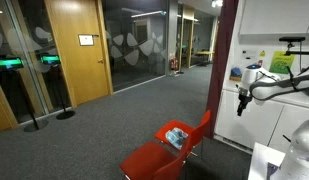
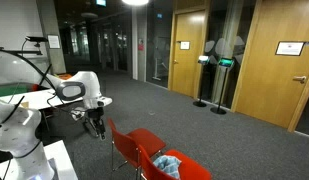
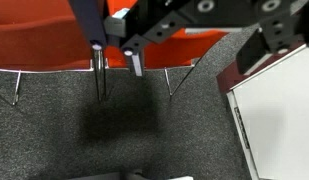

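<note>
At the right of exterior view 1, the white arm [image 1: 256, 82] reaches out from the counter, with the dark gripper [image 1: 261, 113] hanging at its end. In exterior view 2 the same gripper [image 2: 99, 130] points down over open floor, beside the red chairs [image 2: 146, 140]. Dark gripper parts fill the top of the wrist view, over a red chair seat [image 3: 34, 45] and thin metal legs. How the fingers stand, and whether anything is between them, does not show clearly. A crumpled pale blue and white cloth [image 1: 176, 137] lies among the chairs.
White cabinets [image 1: 239, 118] stand behind the arm, and a dark red post [image 1: 223, 50] rises beside them. Two black stands with green-lit tops [image 2: 223, 65] are near the wooden doors [image 2: 279, 70]. Wide grey carpet [image 1: 84, 140] lies clear.
</note>
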